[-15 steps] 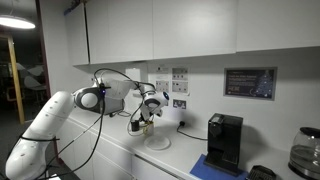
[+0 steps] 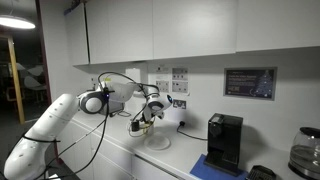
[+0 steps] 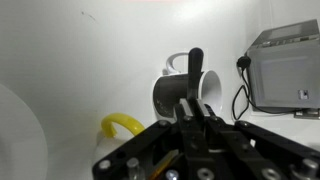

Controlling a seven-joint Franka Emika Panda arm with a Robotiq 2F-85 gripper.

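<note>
In the wrist view, a slim dark object (image 3: 195,72) with a rounded end stands out from the gripper, which appears shut on it. The fingertips are hard to make out. Behind it is a mug (image 3: 167,95) with a white handle, its opening facing right; the dark object overlaps it in this view, and whether they touch cannot be told. Lower left of the mug is a yellow curved item (image 3: 122,123), partly hidden by the gripper's body. In the exterior view, the gripper (image 2: 153,116) is small, over the counter behind the plate.
A white round plate (image 2: 157,143) lies on the counter. A grey box-like device (image 3: 285,70) with a black cable stands right of the mug. Farther right are a black coffee machine (image 2: 224,140), a blue mat (image 2: 215,169) and a glass carafe (image 2: 305,155). Wall cabinets hang above.
The arm's wrist shifts only slightly in the exterior view. The plate and the appliances stay where they were.
</note>
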